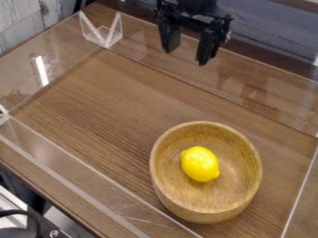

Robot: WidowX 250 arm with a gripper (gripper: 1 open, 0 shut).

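Note:
My black gripper [189, 43] hangs over the back middle of the wooden table, its fingers open and apparently empty. In the lower right a round tan bowl [170, 174] holds a yellow lemon-like object [200, 165].
A white wire or clear holder [102, 30] stands at the back left, and another pale object sits at the left edge. A dark shape shows at the bottom-left corner. The middle of the table [112, 112] is clear.

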